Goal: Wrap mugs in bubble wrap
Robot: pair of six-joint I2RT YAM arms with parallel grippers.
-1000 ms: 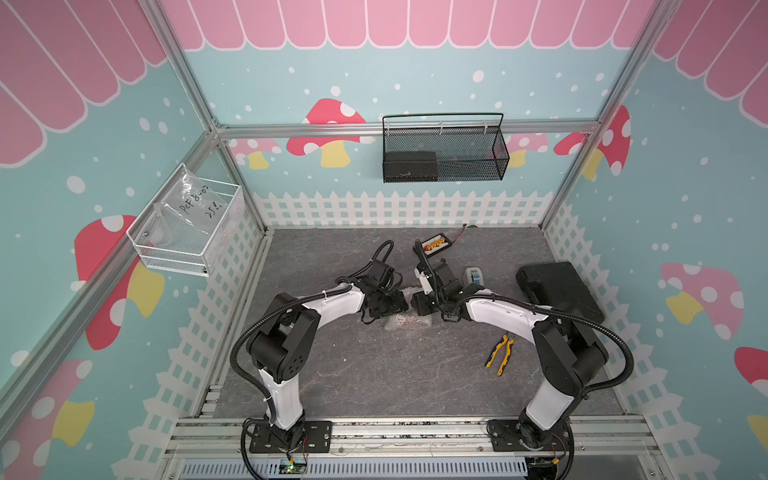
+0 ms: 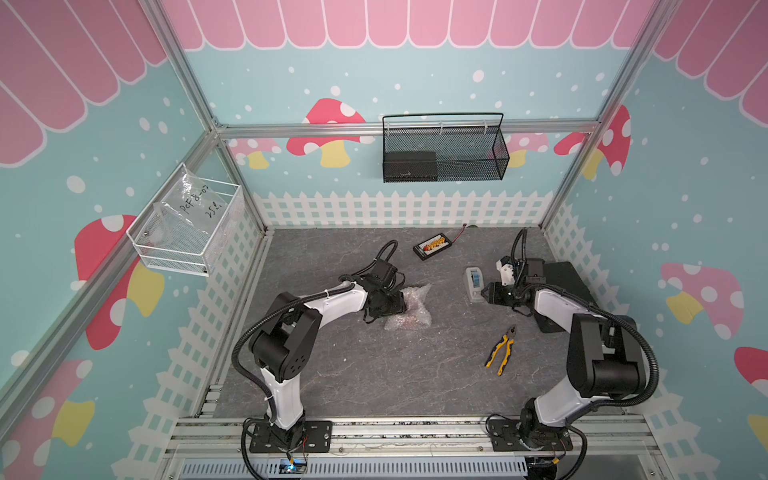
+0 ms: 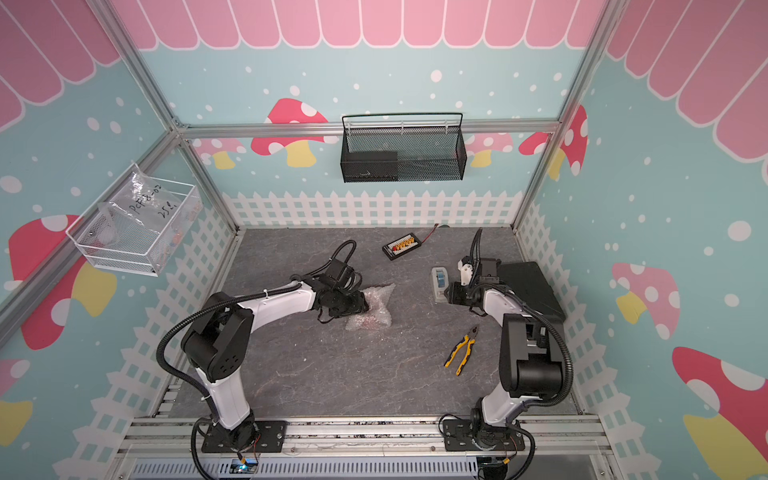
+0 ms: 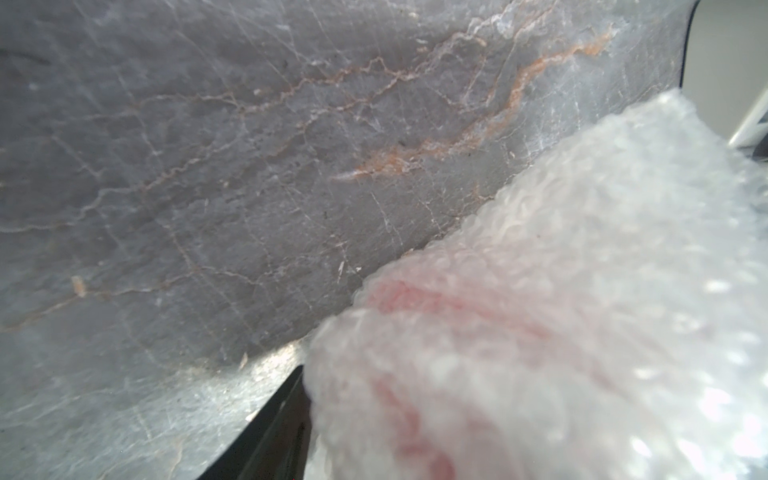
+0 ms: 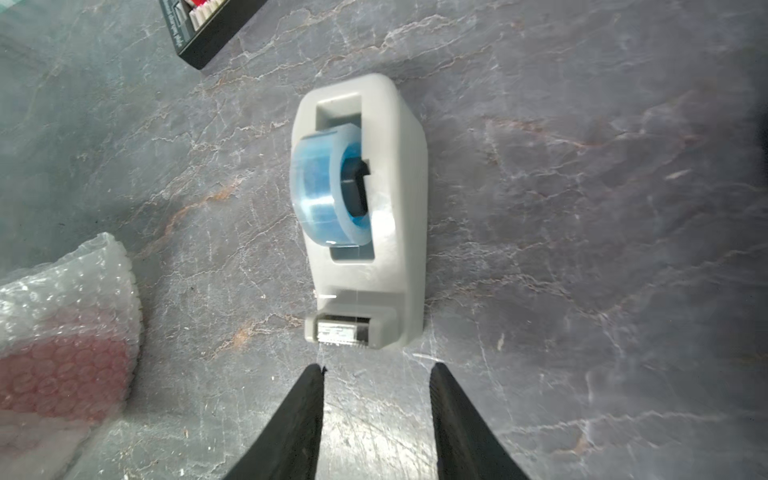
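A bubble-wrapped bundle (image 2: 411,310) with pink-red showing through lies mid-table, and its wrap (image 4: 576,304) fills the lower right of the left wrist view. My left gripper (image 2: 400,302) is against its left side. One dark finger (image 4: 276,436) shows there; the other is hidden by the wrap, so its grip is unclear. My right gripper stands open, nothing between its fingers, near the cutter end of a white tape dispenser (image 5: 392,200) holding a blue-tinted tape roll (image 5: 320,188). In the right wrist view the bundle's edge (image 5: 72,360) shows at left.
Yellow-handled pliers (image 2: 501,352) lie in front of the right gripper. A black case (image 2: 565,280) sits beneath and beside the right arm. Behind, a small black box (image 2: 433,246) rests on the table. Bare tabletop (image 2: 384,368) stretches in front of the bundle.
My right gripper has moved right, from beside the bundle to the tape dispenser, uncovering the bundle's right side. The left arm and the bundle look nearly unchanged.
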